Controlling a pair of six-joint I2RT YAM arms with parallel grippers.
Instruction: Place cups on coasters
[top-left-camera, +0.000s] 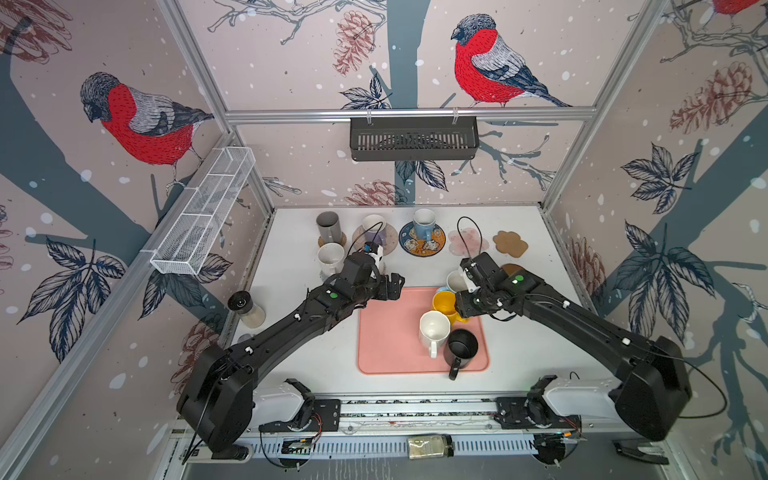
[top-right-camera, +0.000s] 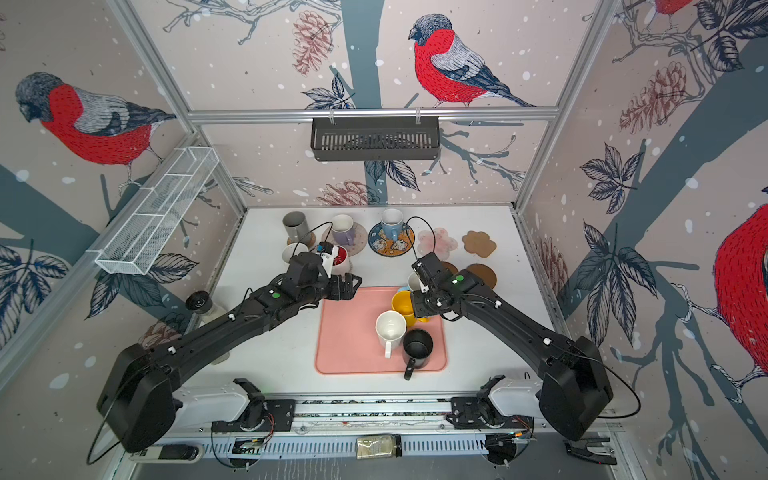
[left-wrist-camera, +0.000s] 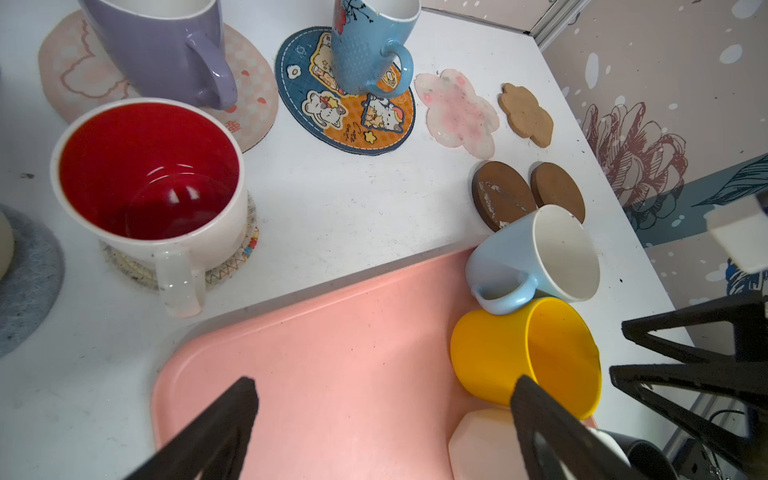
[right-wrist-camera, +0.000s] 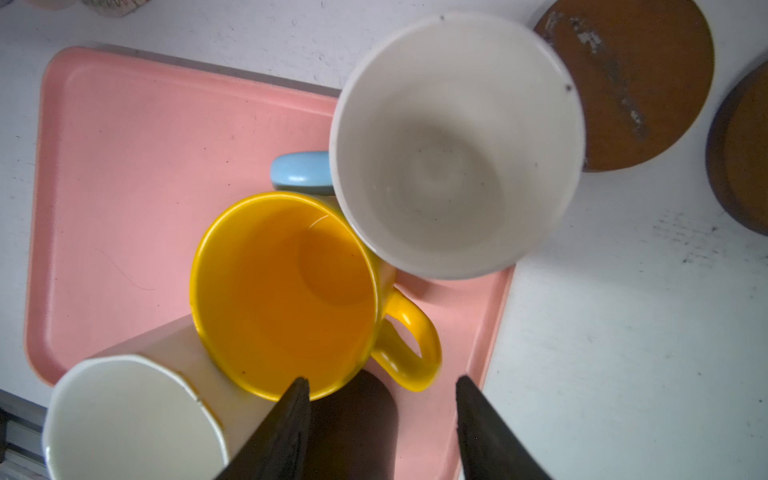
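On the pink tray (top-left-camera: 384, 344) lie a yellow cup (right-wrist-camera: 288, 296), a light-blue cup (right-wrist-camera: 456, 152) with a white inside, a white cup (top-left-camera: 433, 328) and a black cup (top-left-camera: 461, 345). My right gripper is open near the yellow cup's handle, with nothing held. Over the tray's left part stands my left gripper, open and empty. The red-lined cup (left-wrist-camera: 152, 176), purple cup (left-wrist-camera: 160, 56), blue cup (left-wrist-camera: 372, 48) and grey cup (top-left-camera: 328, 227) stand on coasters. Bare are the pink flower coaster (left-wrist-camera: 456, 112), brown flower coaster (left-wrist-camera: 525, 114) and two round brown coasters (left-wrist-camera: 502, 194) (left-wrist-camera: 557, 190).
A dark-lidded jar (top-left-camera: 246, 309) stands at the table's left edge. A white wire shelf (top-left-camera: 204, 212) hangs on the left, and a dark basket (top-left-camera: 413, 140) at the back. The table right of the tray is mostly clear.
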